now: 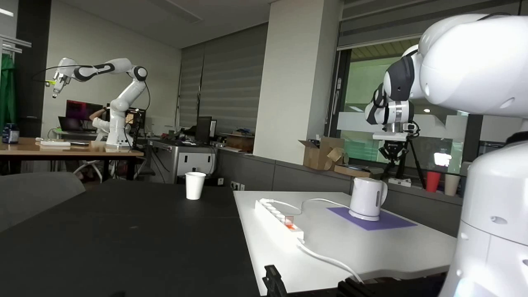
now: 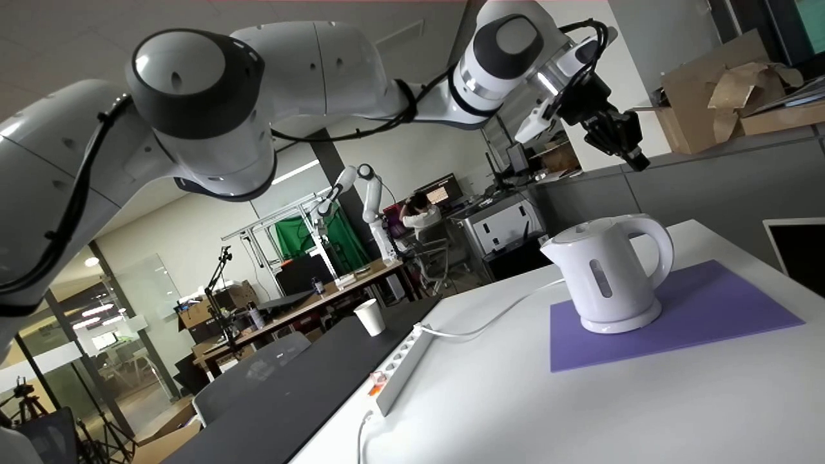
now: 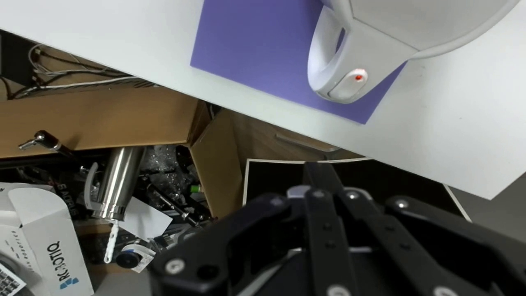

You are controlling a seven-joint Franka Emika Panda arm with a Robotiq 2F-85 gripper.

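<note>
A white electric kettle point(image 2: 607, 278) stands upright on a purple mat point(image 2: 727, 305) on the white table. Its handle, with a red dot on the white button point(image 3: 349, 84), shows at the top of the wrist view. My gripper point(image 2: 638, 161) is up in the air above and beyond the kettle's handle side, touching nothing. In the wrist view the dark fingers point(image 3: 320, 177) are together, with nothing seen between them, and lie past the table edge, short of the handle.
A white power strip point(image 1: 279, 218) with its cord lies on the table. A paper cup point(image 1: 195, 185) stands on the black table. Past the white table's edge are an open cardboard box point(image 3: 98, 118) of tools and a dark, white-edged panel point(image 3: 276, 177).
</note>
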